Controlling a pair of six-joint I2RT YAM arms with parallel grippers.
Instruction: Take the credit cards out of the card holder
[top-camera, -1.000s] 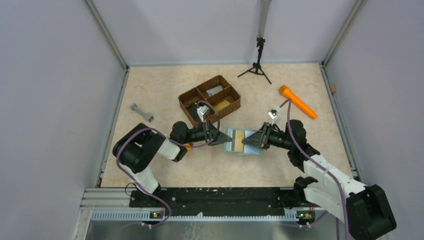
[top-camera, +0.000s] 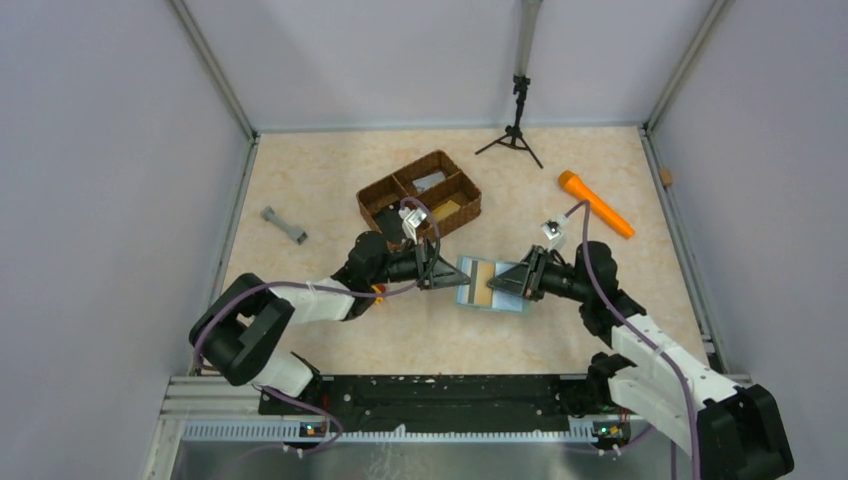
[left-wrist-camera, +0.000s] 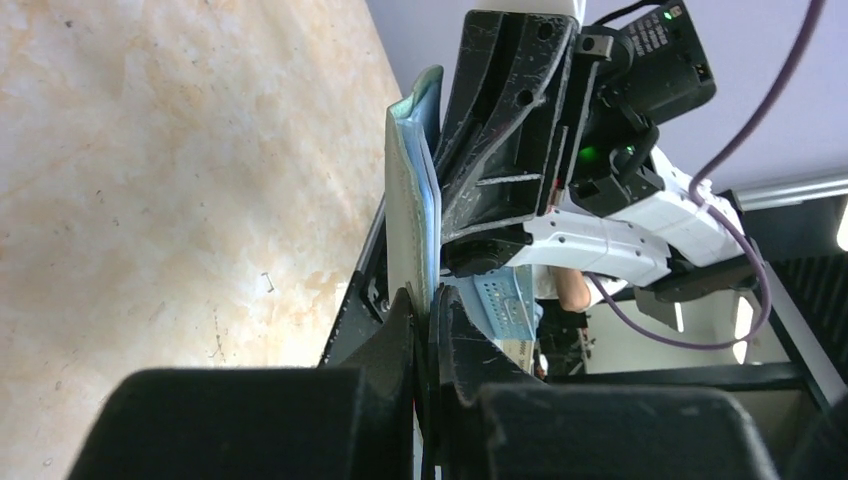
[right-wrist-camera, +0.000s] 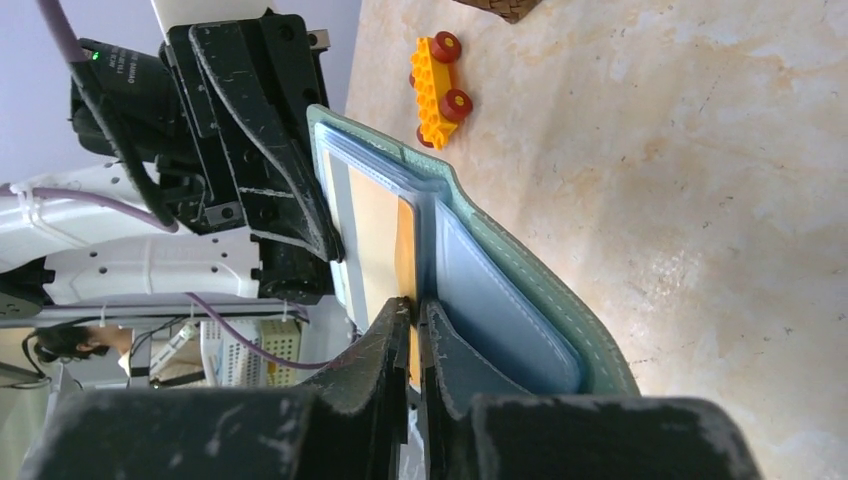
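The pale blue-green card holder (top-camera: 510, 302) lies open between my two hands, above the table. My left gripper is shut on its left edge; in the left wrist view the holder (left-wrist-camera: 410, 200) stands edge-on between the fingers. A yellow-orange card (right-wrist-camera: 404, 240) with a grey stripe sits in the holder's clear pocket. At that card's edge is my right gripper, its fingertips close together with a sliver of orange between them. Whether they press on the card, I cannot tell.
Behind the hands stands a brown wicker box (top-camera: 470, 200) with compartments, one holding a yellowish flat item (top-camera: 445, 211). An orange microphone (top-camera: 597, 204) lies back right, a grey tool (top-camera: 284, 225) back left. A yellow toy car (right-wrist-camera: 433, 92) is near the left arm.
The holder and both grippers have shifted slightly to the right. My left elbow has swung outward and down, to the left. The card still sits in the holder.
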